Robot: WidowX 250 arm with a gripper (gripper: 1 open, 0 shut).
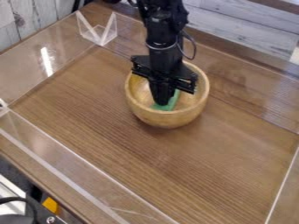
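Observation:
A round wooden bowl (pixel 146 111) sits on the wooden table (pixel 117 166) in the upper middle of the camera view. Inside it lies a green object (pixel 166 103), largely covered by my black gripper (pixel 163 92), which reaches down from above into the bowl. The fingertips sit low over the green object; whether anything is between them is hidden.
The table is bare to the front, left and right of the bowl. A clear angular piece (pixel 98 28) stands near the back left. A white wooden wall (pixel 246 26) runs along the back, and a small yellow item (pixel 49 205) shows past the front-left edge.

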